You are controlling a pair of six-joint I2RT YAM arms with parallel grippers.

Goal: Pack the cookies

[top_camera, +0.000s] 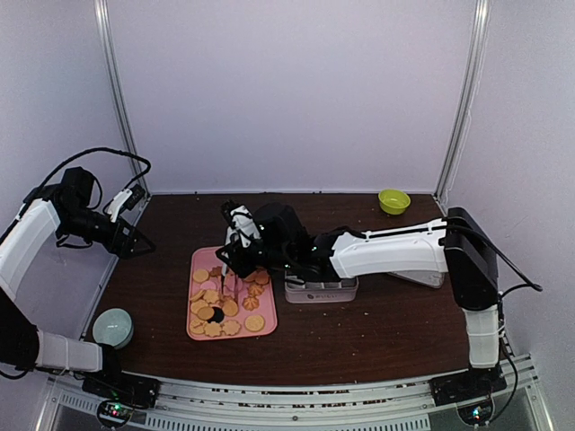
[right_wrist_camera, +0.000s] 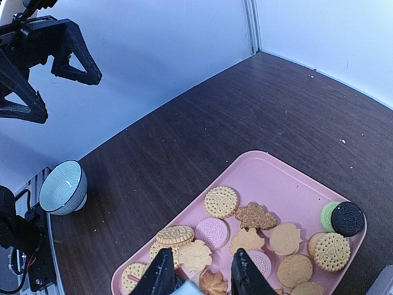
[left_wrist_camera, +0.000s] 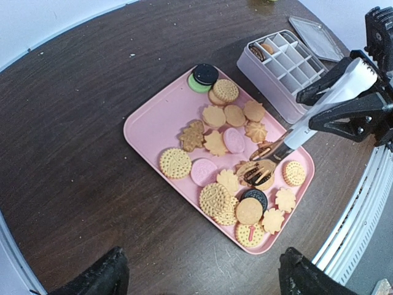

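Note:
A pink tray of assorted cookies lies at table centre-left. My right gripper is over it; in the left wrist view it holds white tongs, whose metal tips reach down to cookies on the lower-right side. Whether the tips grip a cookie I cannot tell. A lilac compartment box, with cookies in two compartments, stands right of the tray. My left gripper hangs open and empty at the left, off the tray.
A pale blue bowl sits front left, a green bowl back right. A clear lid lies beside the box. The back left of the table is bare.

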